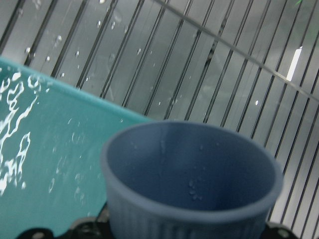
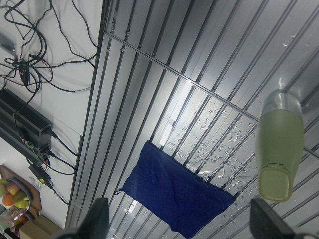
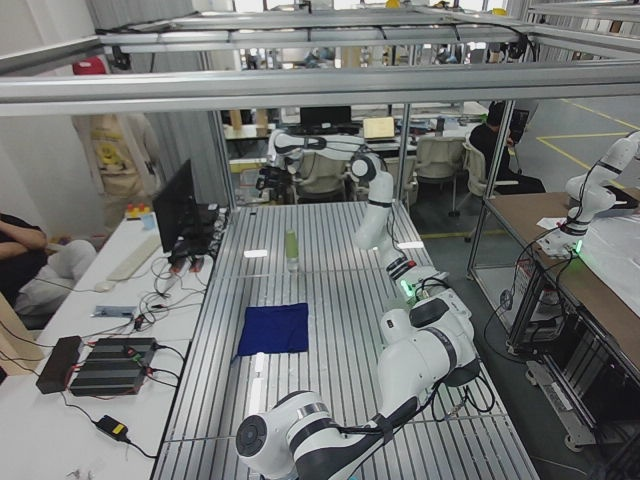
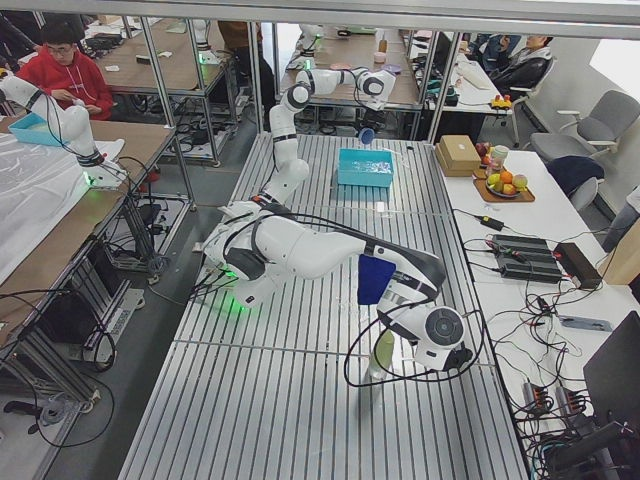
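My left gripper (image 4: 368, 118) is shut on a blue cup (image 1: 189, 174), held over a teal bin (image 4: 365, 170) at one end of the table, with droplets inside both. My right gripper is raised and open, nothing seen between its fingers. A green bottle (image 2: 279, 149) with a clear base stands upright on the slatted table below it, among water puddles. A dark blue cloth (image 2: 177, 189) lies flat beside the puddles, nearer the table's middle.
A side table along the edge holds power units (image 2: 25, 124), cables, a monitor (image 3: 175, 210) and a fruit plate (image 4: 508, 188). Much of the slatted table (image 4: 300, 420) is bare. Frame bars run overhead.
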